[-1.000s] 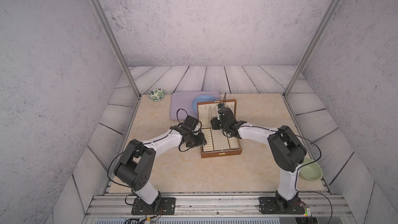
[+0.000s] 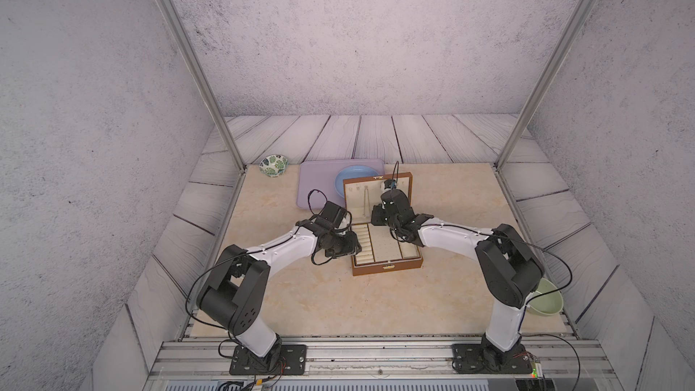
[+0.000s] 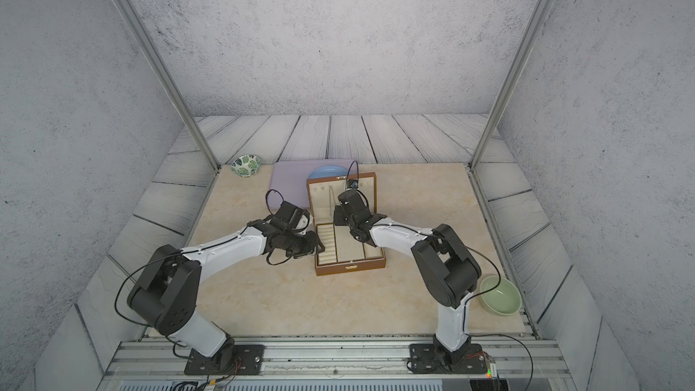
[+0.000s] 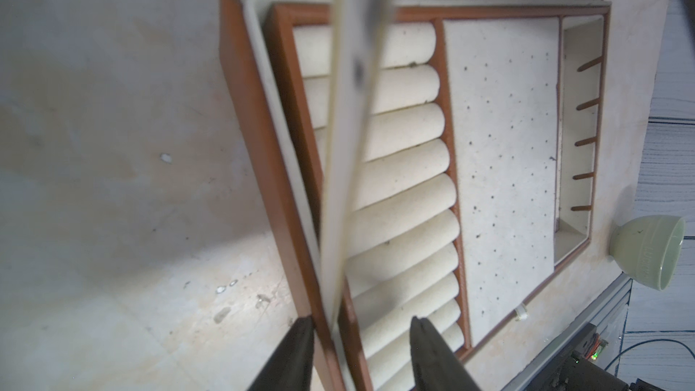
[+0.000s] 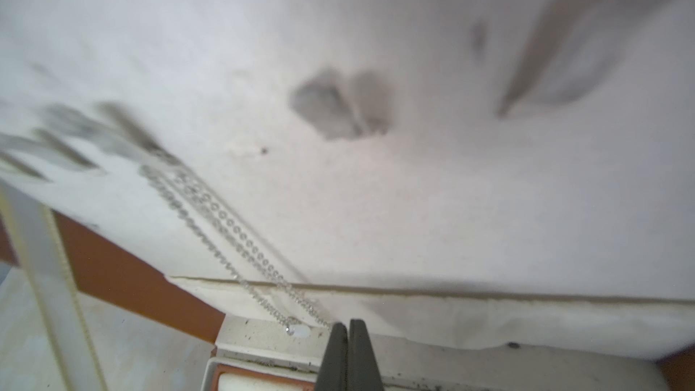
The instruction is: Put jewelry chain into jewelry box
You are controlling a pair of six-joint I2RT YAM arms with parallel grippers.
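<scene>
The brown jewelry box (image 2: 388, 268) stands open, its cream-lined lid (image 3: 319, 189) raised at the back. In the right wrist view a silver jewelry chain (image 5: 228, 226) hangs from a hook on the lid lining and slopes down to my right gripper. That gripper is shut, with the chain's lower part at its tips; whether any link is pinched between them is hidden. My left gripper stands part open above the box's left edge and the ring rolls (image 4: 405, 206), with a pale ribbon seen running down between its blurred fingers.
A pale ribbon (image 4: 351, 137) runs up from the box's left side. Behind the box lie a purple mat (image 2: 318, 184) and a blue plate (image 2: 357, 173). A patterned bowl (image 2: 273, 165) sits far left, a green bowl (image 2: 546, 299) front right. The table front is otherwise clear.
The right arm has shifted slightly to the right, its elbow most visibly, with its gripper still near the lid. The left arm looks unmoved.
</scene>
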